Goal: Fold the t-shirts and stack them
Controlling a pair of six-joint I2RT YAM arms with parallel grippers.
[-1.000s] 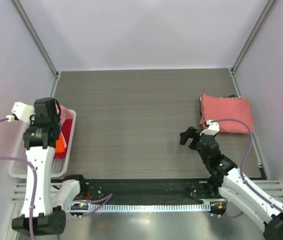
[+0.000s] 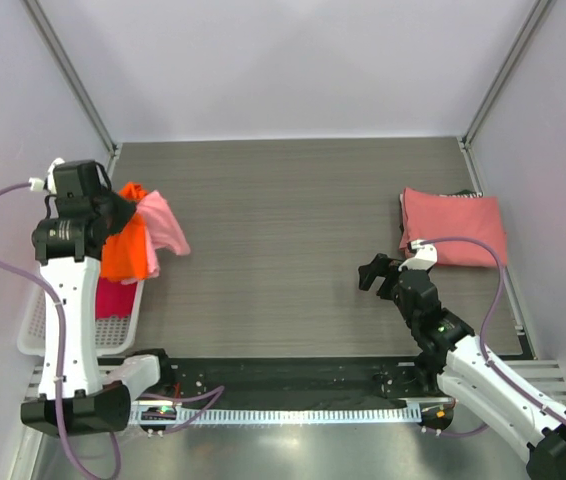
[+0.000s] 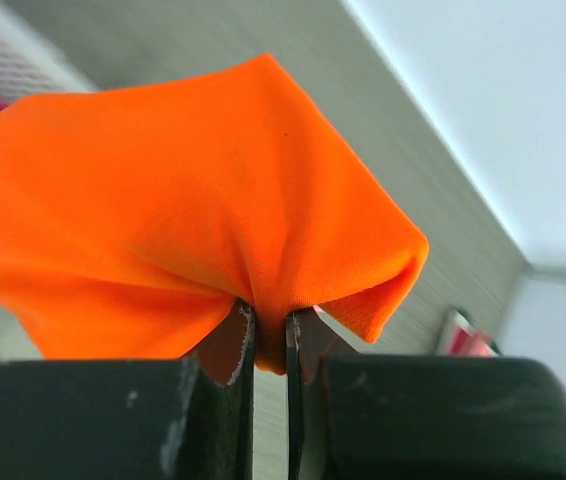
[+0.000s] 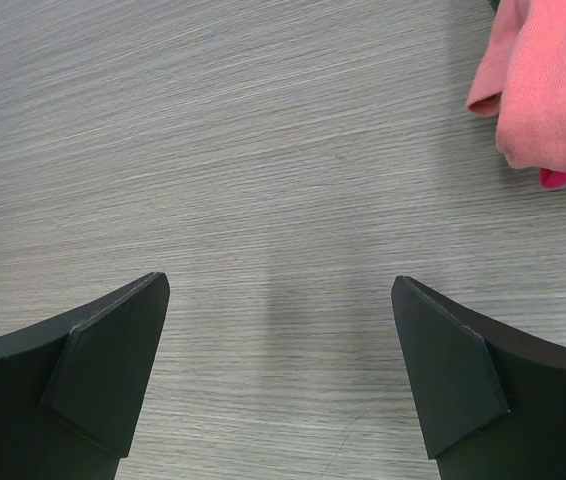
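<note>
An orange shirt (image 3: 193, 190) is pinched in my left gripper, which is shut on a bunched bit of its cloth. From above, the orange cloth (image 2: 128, 245) hangs over the basket's far end, and a pink shirt (image 2: 165, 225) hangs beside it; whether the gripper also grips the pink cloth cannot be told. A red shirt (image 2: 114, 298) lies in the white basket (image 2: 118, 340). Folded salmon-pink cloth (image 2: 453, 228) tops a stack at the right. My right gripper stands open and empty over bare table, just left of that stack.
The middle of the grey table (image 2: 283, 240) is clear. Walls close in on the left, right and back. A purple cable (image 2: 58, 300) loops along the left arm.
My left gripper has risen and moved away from the basket, drawing the orange and pink cloth up and out toward the table. The right arm and the stack have stayed still.
</note>
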